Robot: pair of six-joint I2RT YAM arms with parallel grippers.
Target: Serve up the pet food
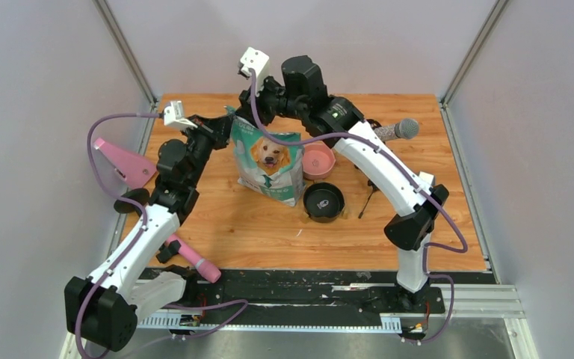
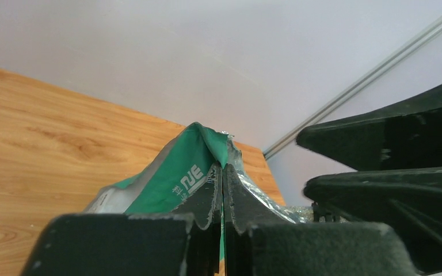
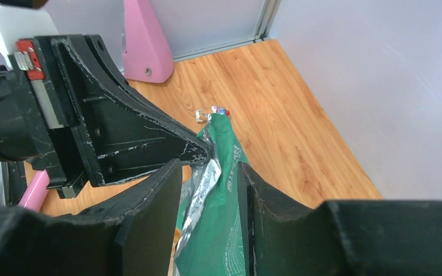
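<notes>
The pet food bag (image 1: 269,161), green and white with a dog picture, stands at the table's middle back. My left gripper is shut at its top edge, where the green and silver film (image 2: 193,155) runs to the fingertips. My right gripper is part open over the same top edge; the crumpled film (image 3: 224,207) shows behind its fingers, and whether it touches cannot be told. In the right wrist view the left gripper's tips reach the film. A pink bowl (image 1: 318,158) and a black bowl (image 1: 323,200) sit right of the bag.
A pink cone-shaped object (image 1: 125,161) and a pink cylinder (image 1: 202,262) lie at the left. A microphone-like object (image 1: 400,129) and a thin utensil (image 1: 368,198) are at the right. The front middle of the table is clear.
</notes>
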